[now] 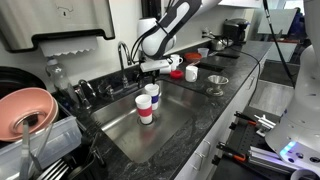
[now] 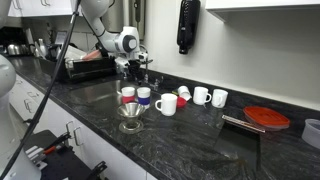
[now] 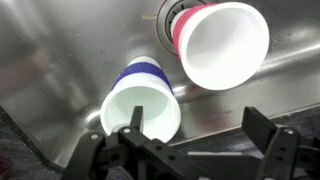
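Note:
My gripper stands open, with empty space between its dark fingers. Below it in the wrist view is a white cup with a blue band (image 3: pixel 145 70), its mouth facing the camera. A white cup with a red band (image 3: pixel 225 45) is close beside it, near the sink drain. Exterior view 1 has the red-banded cup (image 1: pixel 145 108) inside the sink, the blue-banded one just behind it. From the other side, the red-banded cup (image 2: pixel 128 95) and the blue-banded cup (image 2: pixel 144 97) show over the sink's near edge.
Metal sink (image 1: pixel 117 128) walls surround the cups. On the counter are a metal bowl (image 2: pixel 131 118), a white mug (image 2: pixel 167 103), further mugs (image 2: pixel 201 95), red plates (image 2: pixel 265 117) and a dark tray (image 2: pixel 240 127). A dish rack (image 1: pixel 50 143) lies left of the sink.

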